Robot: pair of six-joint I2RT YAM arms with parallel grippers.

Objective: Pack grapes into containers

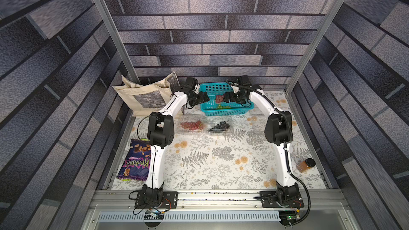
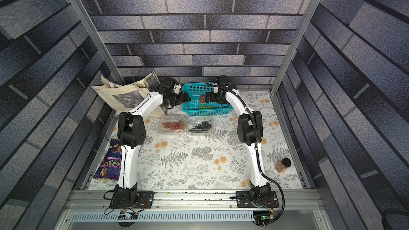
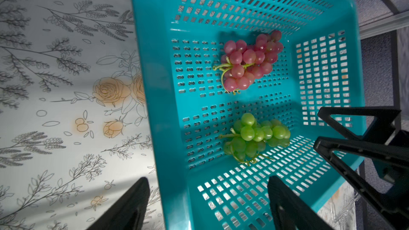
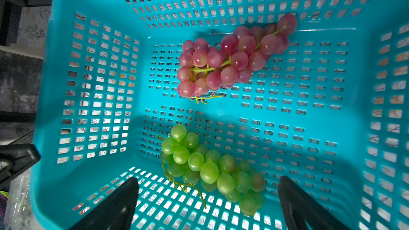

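Observation:
A bunch of pink grapes (image 4: 230, 59) and a bunch of green grapes (image 4: 208, 170) lie apart on the floor of the teal basket (image 1: 238, 111). My left gripper stands open at the basket's left side, with one finger outside the wall, the other inside, and no grapes between them. Over the basket's right part, my right gripper is open; the green bunch lies below and between its fingers, apparently untouched. In front of the basket, one clear container (image 1: 191, 124) holds red grapes and another clear container (image 1: 219, 126) holds dark grapes.
A cloth bag (image 1: 144, 98) stands at the back left beside the left arm. A snack packet (image 1: 135, 161) lies at the left edge, and a dark-lidded jar (image 1: 306, 164) at the right. The table's front middle is clear.

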